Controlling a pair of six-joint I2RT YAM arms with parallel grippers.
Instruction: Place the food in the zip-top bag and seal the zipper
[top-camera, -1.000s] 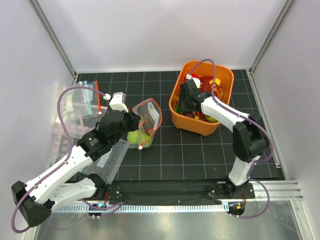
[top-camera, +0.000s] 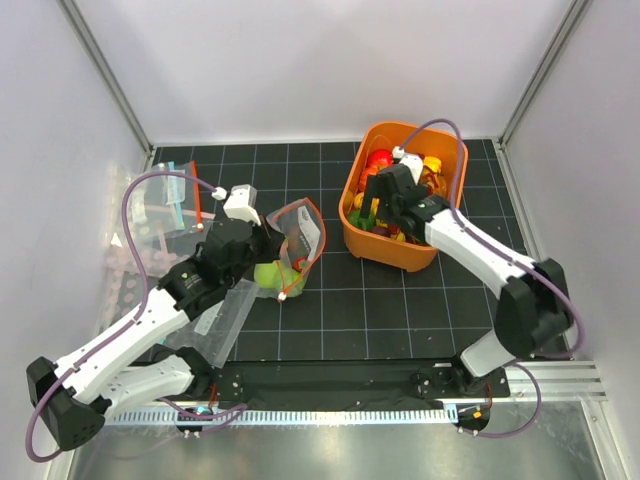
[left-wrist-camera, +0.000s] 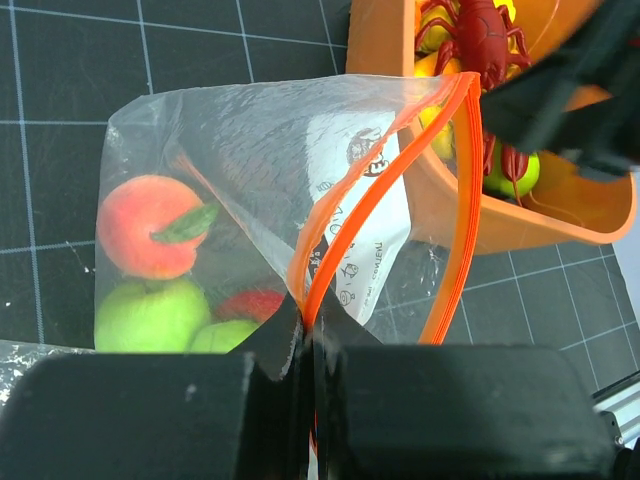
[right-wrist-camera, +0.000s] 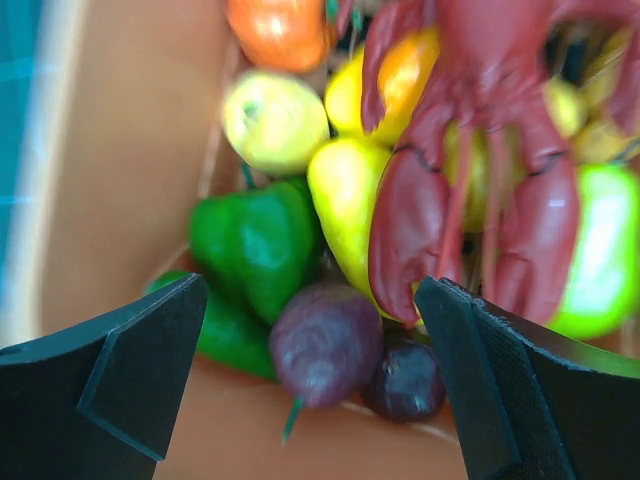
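My left gripper is shut on the orange-zipped rim of a clear zip-top bag, whose mouth gapes open. Inside the bag lie a peach, a green fruit and something red partly hidden. Over the orange bin, at its left part, my right gripper is open, its fingers spread wide with nothing held. Between and beyond them, in the right wrist view, are a purple round vegetable, a green pepper and a yellow piece.
A red lobster lies across other food in the bin, with a yellow-green piece at right. Another clear bag with an orange zipper rests at the left. Dark gridded table is bare between bag and bin.
The right gripper has moved a little toward the right over the bin. The left gripper and bag have barely moved.
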